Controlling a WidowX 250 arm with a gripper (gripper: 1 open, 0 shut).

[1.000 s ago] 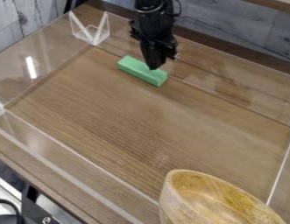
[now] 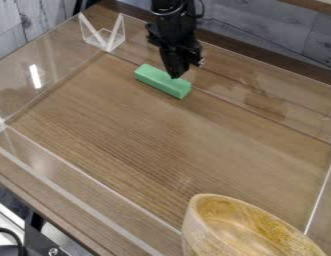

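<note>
A green rectangular block [image 2: 162,82] lies on the wooden tabletop near the back, angled from upper left to lower right. Just above and behind it, the dark robot gripper [image 2: 176,44] hangs at the top centre of the view. Its fingertips are small and dark, and whether they are open or shut is unclear.
A clear V-shaped plastic piece [image 2: 104,32] stands at the back left. A large yellow bowl [image 2: 248,232] sits at the front right edge. The middle of the wooden table [image 2: 154,150] is clear. Dark cables lie beyond the table's left edge.
The gripper has shifted very slightly at the back of the table. The green block and the other objects look unmoved.
</note>
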